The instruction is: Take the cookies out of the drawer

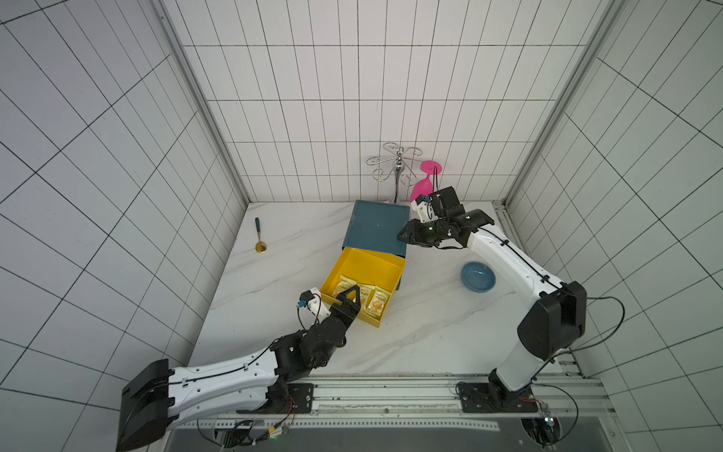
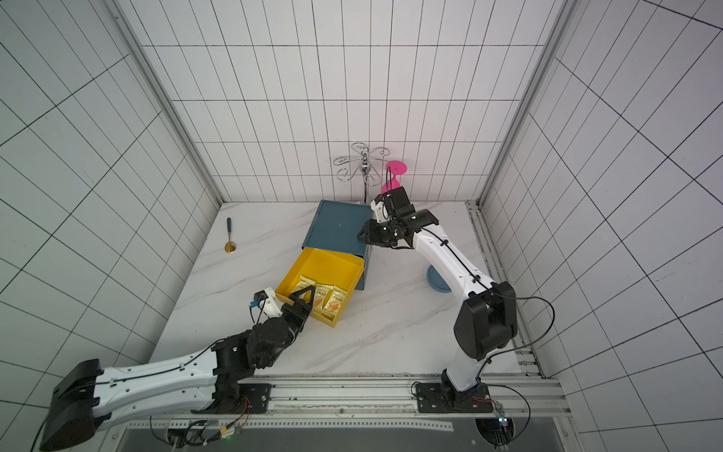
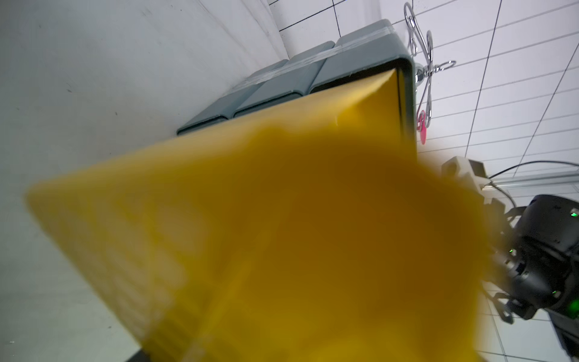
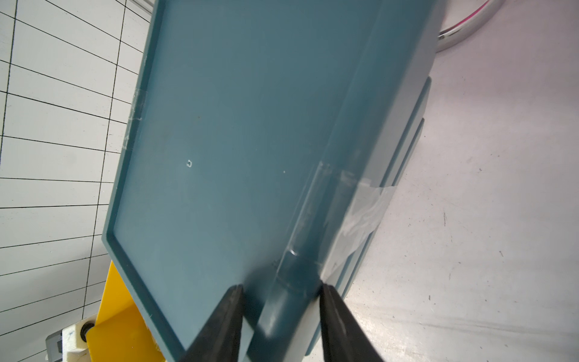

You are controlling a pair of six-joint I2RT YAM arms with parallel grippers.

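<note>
A yellow drawer (image 1: 365, 263) is pulled out toward the front of a grey-blue drawer unit (image 1: 375, 222), sitting askew. Several cookie packets (image 1: 376, 301) lie inside it. My left gripper (image 1: 347, 298) is at the drawer's front-left part, over the packets; whether it is open is hard to tell. In the left wrist view blurred yellow plastic fills most of the frame and hides the fingers. My right gripper is shut on the right top edge of the drawer unit.
A ladle (image 1: 260, 245) lies at the left. A blue bowl (image 1: 477, 276) sits at the right. A metal rack (image 1: 399, 162) with a pink utensil stands at the back. The table is clear left and right of the unit except for the ladle and the bowl.
</note>
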